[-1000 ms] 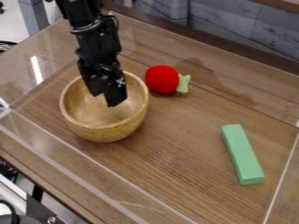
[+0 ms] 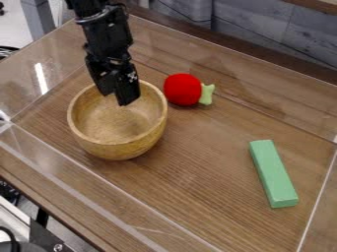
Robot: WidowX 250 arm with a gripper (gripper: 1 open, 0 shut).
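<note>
My black gripper (image 2: 116, 89) hangs from the top over the back-left part of a round tan wooden bowl (image 2: 116, 138). It is open; its fingertips are small and dark, and I see nothing held between them. The bowl looks empty. Just right of it lies a red round object (image 2: 183, 89) with a pale green piece at its right side.
A light green bar (image 2: 273, 172) lies on the wooden table (image 2: 211, 207) at the right. The middle and front of the table are clear. A dark wall is at the back right, and cables show at the left edge.
My gripper has moved up and toward the back, from over the middle of the bowl to over its back edge. The bowl and other objects look unmoved.
</note>
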